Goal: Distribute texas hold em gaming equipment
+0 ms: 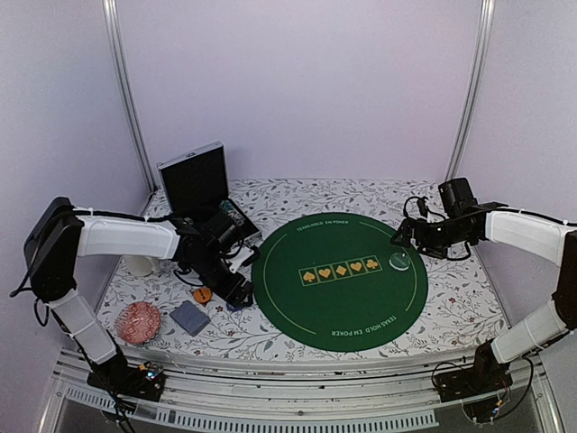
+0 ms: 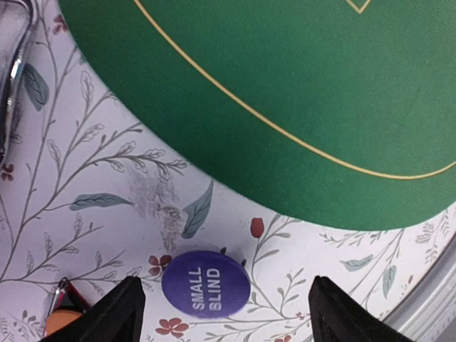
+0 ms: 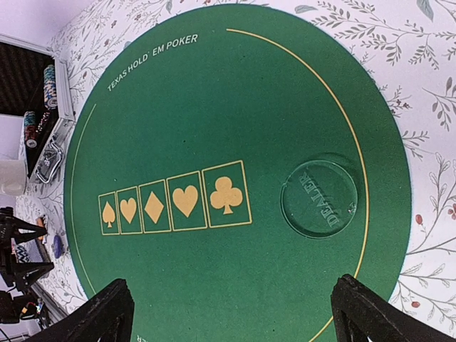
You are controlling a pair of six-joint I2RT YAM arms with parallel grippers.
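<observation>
A purple SMALL BLIND disc (image 2: 206,283) lies flat on the floral cloth, just off the green mat's near-left edge. My left gripper (image 1: 243,278) hovers over it with open fingers, and the disc shows between the spread fingers without being gripped. On the right part of the round green mat (image 1: 343,307) rests the clear DEALER disc (image 3: 320,197). Beside that disc, above the mat's right edge, my right gripper (image 1: 416,244) stands open and empty. An orange disc (image 1: 202,295) is left of the purple one, partly visible in the left wrist view.
At the back left stands an open black case (image 1: 194,180) with chips inside. A blue-grey card deck (image 1: 190,317) and a pink patterned bowl (image 1: 138,322) sit at the front left, and a white cup (image 1: 140,265) farther back. The mat's middle is clear.
</observation>
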